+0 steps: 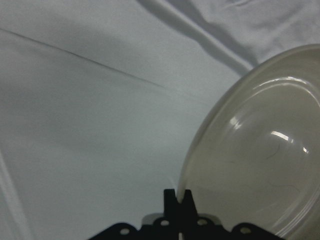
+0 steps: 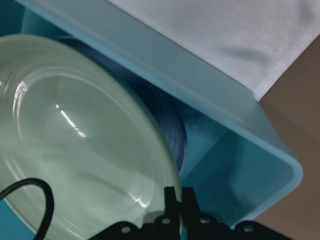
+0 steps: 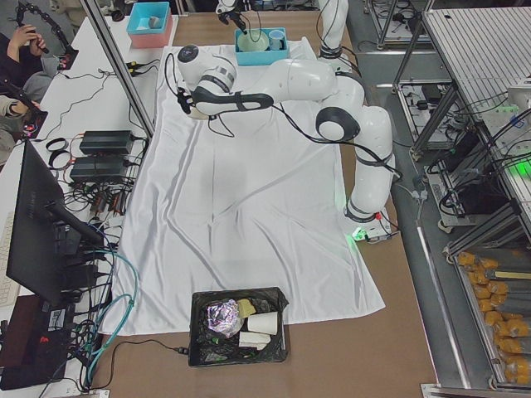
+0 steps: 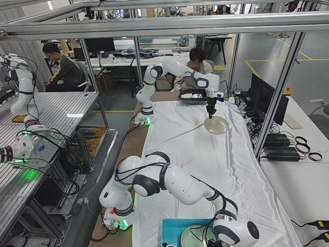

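Note:
My left gripper is shut on the rim of a cream plate [image 1: 255,145], held over the white cloth; in the camera right view the plate [image 4: 216,125] hangs below that arm, and in the camera left view the arm mostly hides it. My right gripper is shut on the rim of a pale green plate [image 2: 95,140], which is tilted inside a light blue bin [image 2: 257,152] with a blue round item [image 2: 175,130] beneath it.
A black crate [image 3: 195,327] with foil and white blocks stands at the near end in the camera left view. A pink and blue container [image 3: 149,37] is on the side table. The middle cloth [image 3: 232,215] is clear.

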